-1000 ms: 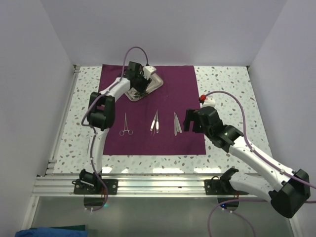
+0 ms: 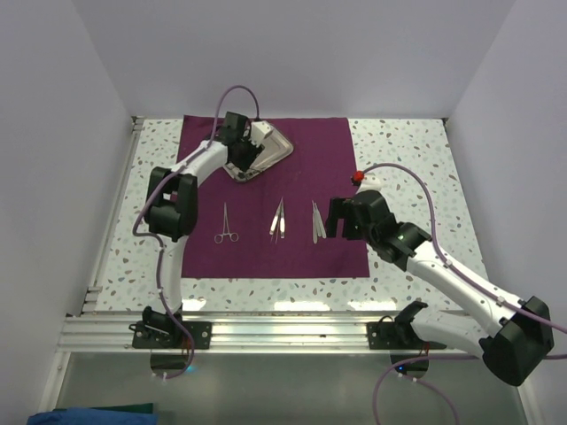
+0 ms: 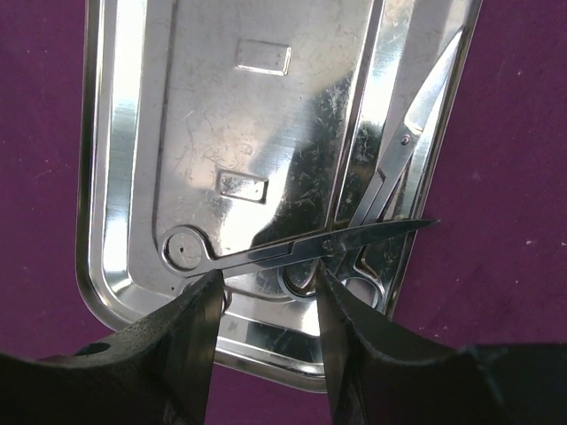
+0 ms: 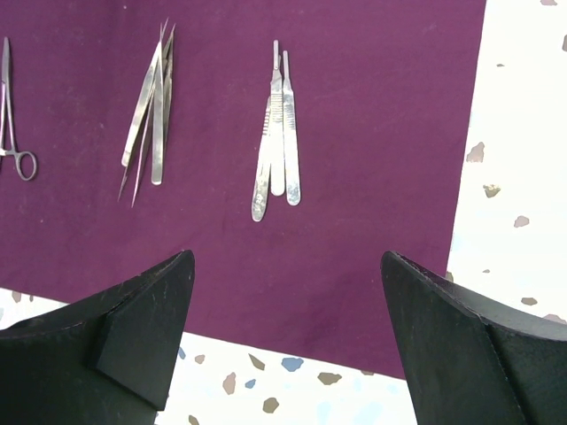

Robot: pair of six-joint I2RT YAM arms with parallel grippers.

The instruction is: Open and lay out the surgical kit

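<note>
A steel tray (image 3: 124,177) rests on the purple cloth at the upper left. Scissors (image 3: 363,237) lie crossed over other scissors (image 3: 413,115) inside it. My left gripper is open above those handles, nothing between its fingers. Haemostat (image 2: 226,226), tweezers (image 4: 158,133) and scalpel handles (image 4: 277,133) lie apart on the cloth. My right gripper hangs open over the cloth's right side, empty.
The purple cloth (image 2: 310,159) has bare room at the upper right and along its front. Speckled table (image 2: 407,133) surrounds it, bordered by walls and a front rail.
The left arm has shifted slightly left since a second ago, still over the tray. The right arm has moved very slightly.
</note>
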